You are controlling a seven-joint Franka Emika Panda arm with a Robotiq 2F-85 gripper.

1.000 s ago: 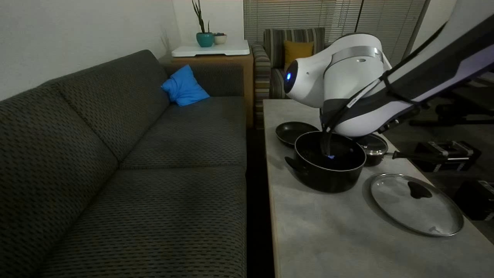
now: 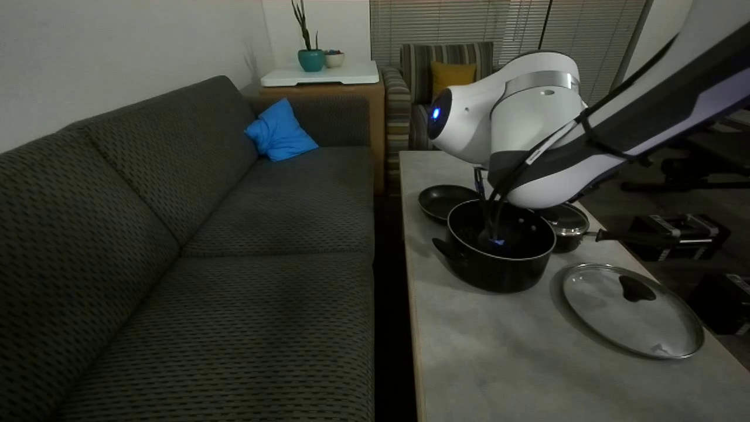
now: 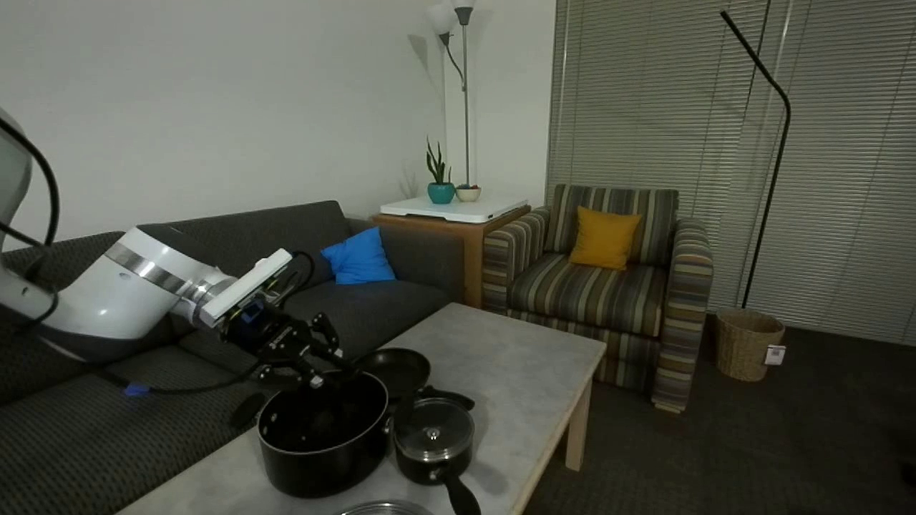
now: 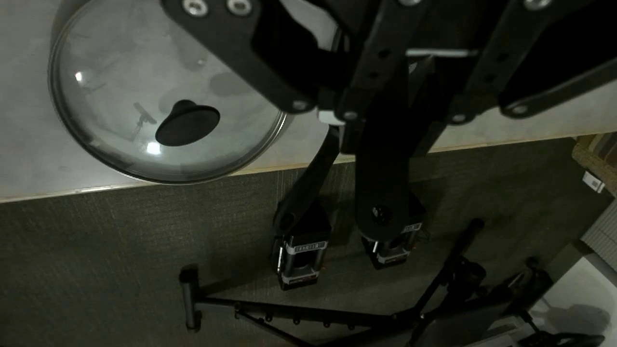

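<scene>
In the wrist view my gripper is shut, and a black handle-like piece [image 4: 382, 185] with a hole at its end sticks out from between the dark fingers; the rest of it is hidden. From the second exterior view, the gripper [image 3: 330, 368] hangs at the far rim of the large black pot [image 3: 322, 468], tilted downwards. The pot [image 2: 499, 274] stands uncovered on the table. Its glass lid [image 2: 604, 309] lies apart on the table, black knob up; the wrist view shows this lid [image 4: 115, 115] near the table edge.
A frying pan [image 3: 399, 370] sits behind the pot. Close beside the pot is a lidded saucepan [image 3: 434, 438], its handle [image 4: 312, 179] pointing outwards. The near table top [image 2: 492, 358] is bare, and the sofa [image 2: 281, 302] runs along one side.
The arm's wrist has shifted slightly, and dark gripper parts now show to its left above the pot. The hanging cable has moved a little left. Pot and lid have not moved.
</scene>
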